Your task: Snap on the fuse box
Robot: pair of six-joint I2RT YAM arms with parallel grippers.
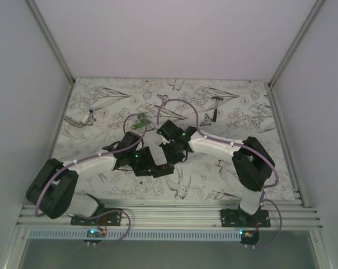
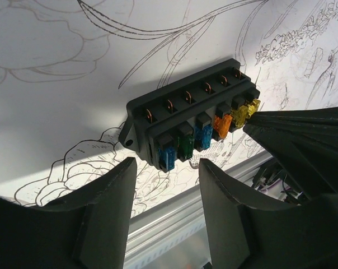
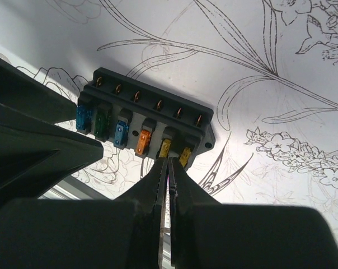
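Observation:
A black fuse box (image 2: 187,106) lies on the patterned white surface, with blue, green, orange and yellow fuses along one side and a row of copper contacts along the other. In the left wrist view, my left gripper stands open, its two fingers just short of the box's blue-fuse end. My right gripper has its fingertips close together at the yellow fuses in the right wrist view; whether anything is between them cannot be told. In the top view both grippers crowd over the box, partly hiding it.
A green tool (image 1: 140,121) lies behind the grippers, a silver tool (image 1: 79,121) at the back left and a hammer (image 1: 216,106) at the back right. Metal rails run along the front edge. The surface to the right is mostly clear.

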